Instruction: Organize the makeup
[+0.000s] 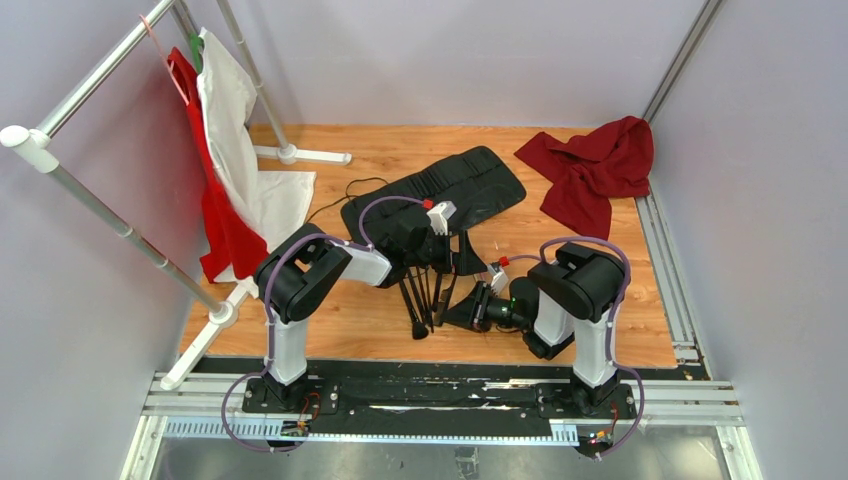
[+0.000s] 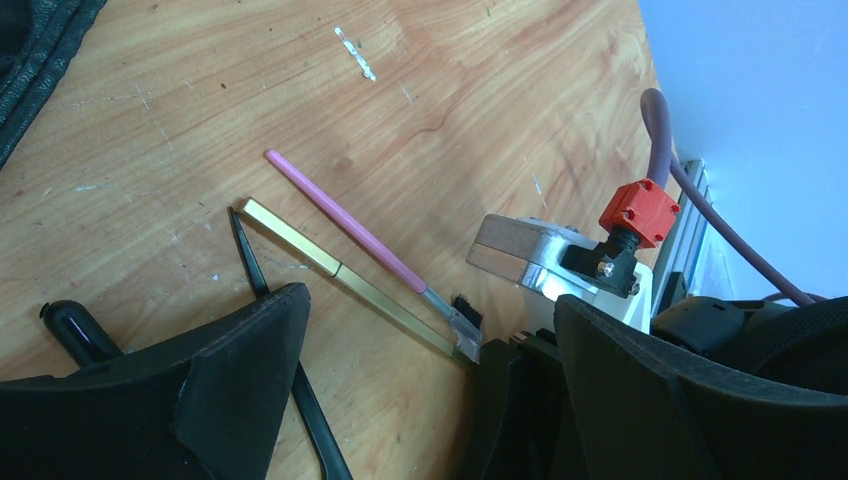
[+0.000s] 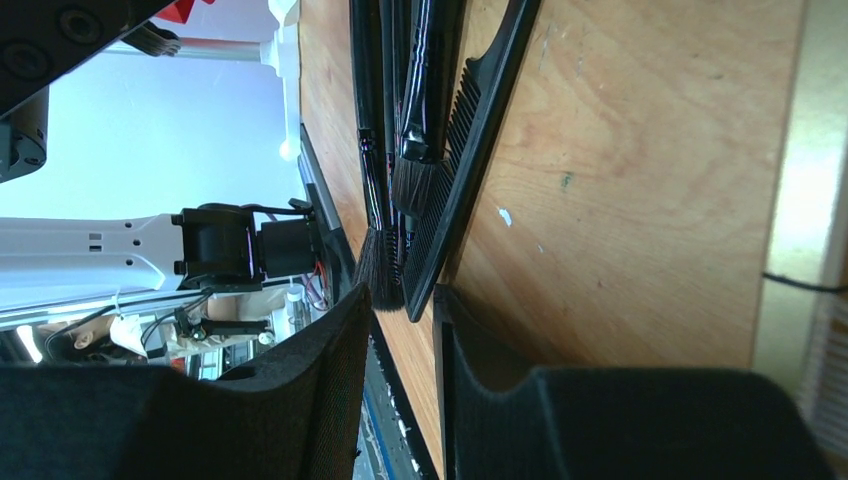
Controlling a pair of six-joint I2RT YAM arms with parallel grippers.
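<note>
A black tail comb (image 3: 480, 130) has its toothed end between the fingertips of my right gripper, which is shut on it. In the left wrist view, the comb's thin pointed tail (image 2: 318, 435) runs behind one finger of my left gripper. That gripper stands open, its fingers wide apart over the table. Beyond them lie a pink-handled brush (image 2: 345, 220) and a gold stick (image 2: 295, 237). Several black brushes (image 3: 375, 255) lie alongside the comb. The black makeup roll (image 1: 490, 180) is spread flat and empty-looking behind the left gripper, partly covered by the left arm.
A crumpled dark red cloth (image 1: 610, 165) lies at the back right. On the left stands a white rack (image 1: 95, 85) with a red garment (image 1: 215, 215) and a white one (image 1: 225, 120). Both arms are close together at mid-table; bare wood (image 1: 620, 300) shows to the right.
</note>
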